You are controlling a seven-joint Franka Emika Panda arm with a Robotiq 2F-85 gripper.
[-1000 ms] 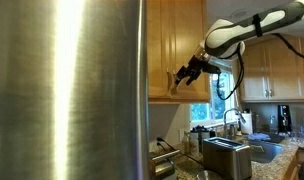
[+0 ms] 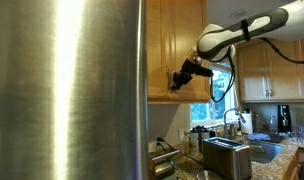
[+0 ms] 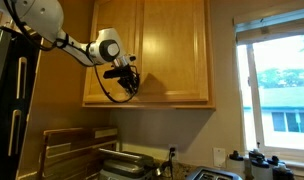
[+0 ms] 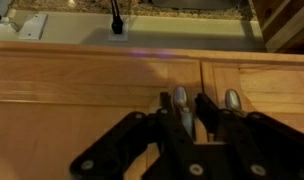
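Note:
Two wooden upper cabinet doors [image 4: 72, 135] meet in the wrist view, each with a slim silvery handle near the seam. The left door's handle [image 4: 181, 98] stands between the dark fingers of my gripper. Whether the fingers press on it cannot be made out. Over to the right, the other handle [image 4: 232, 100] is outside the fingers. In exterior view 2 my gripper [image 3: 130, 80] is up against the lower part of the closed cabinet doors [image 3: 176, 55], and its wrist hides the handles.
Below the cabinet lies a counter with a toaster [image 2: 228, 158] and a sink [image 2: 264, 152]. A large steel surface [image 2: 67, 90] fills the left of exterior view 1. Dark bottles [image 3: 260, 168] stand by the window.
Over the last second the gripper has shifted slightly down and closer to the cabinet handle. The cabinet doors look unmoved.

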